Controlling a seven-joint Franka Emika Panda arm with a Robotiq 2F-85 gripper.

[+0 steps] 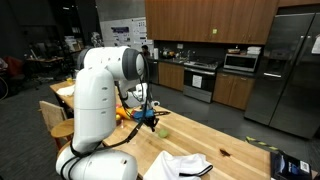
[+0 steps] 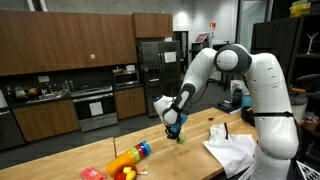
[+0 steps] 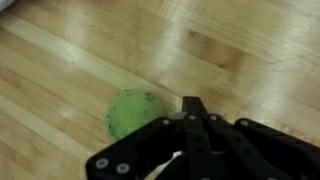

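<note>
A green round thing (image 3: 135, 115) lies on the wooden table, left of my gripper in the wrist view. The gripper's dark fingertips are together, and nothing shows between them. In exterior view 1 the gripper (image 1: 153, 126) hangs low over the table, to the left of the green round thing (image 1: 163, 133) and apart from it. From the other side, the gripper (image 2: 172, 134) appears close to the green thing (image 2: 181, 139).
A white cloth (image 1: 183, 167) with dark parts lies near the arm's base. Orange, yellow and blue things (image 2: 130, 157) stand along another part of the table. A dark object (image 1: 290, 165) rests at the far right. Much of the middle tabletop (image 1: 215, 140) is clear.
</note>
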